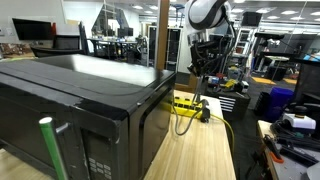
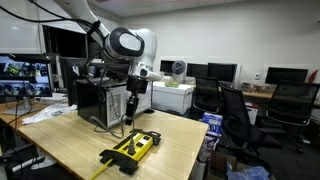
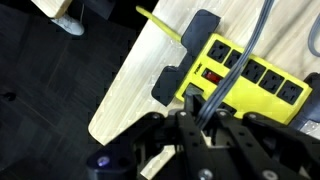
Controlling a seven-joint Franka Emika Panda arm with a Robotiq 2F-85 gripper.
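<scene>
A yellow power strip with black ends and several sockets lies on the wooden table. My gripper is above the strip, its fingers shut on a grey cable. The cable runs from the fingers toward the top right of the wrist view. In the second exterior view, my gripper points down just behind the power strip, and the cable loops off to the left. Whether the cable's end touches a socket cannot be made out, as the fingers hide it.
A black microwave-like box stands on the table beside the arm. The strip's yellow cord leaves one end. Past the table edge lies dark floor. Bare wood lies in front of the strip.
</scene>
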